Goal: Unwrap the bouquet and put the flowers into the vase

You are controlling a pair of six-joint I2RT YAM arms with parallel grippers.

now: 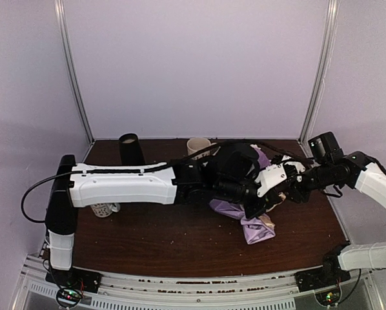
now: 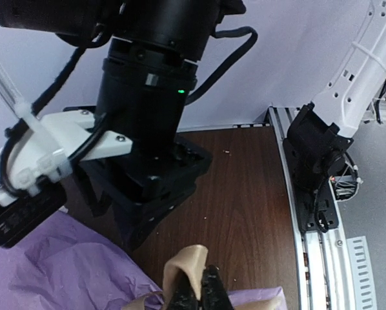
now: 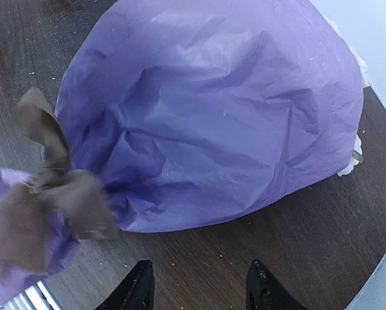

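The purple-wrapped bouquet (image 1: 257, 232) lies at the right of the table in the top view, largely covered by both arms. Its wrapping (image 3: 206, 123) fills the right wrist view; no blossoms show clearly. My left gripper has its fingertips close together on the tan ribbon (image 2: 185, 265) around the bundle. Below the wrapping in the right wrist view, my right gripper has its fingers apart with only bare table between them. The tall black vase (image 1: 131, 152) stands at the back left, partly behind the left arm.
A pale mug (image 1: 197, 146) stands at the back middle, and another mug (image 1: 104, 208) is partly hidden by the left arm. The two arms are very close together at the right. The front left of the table (image 1: 148, 239) is clear.
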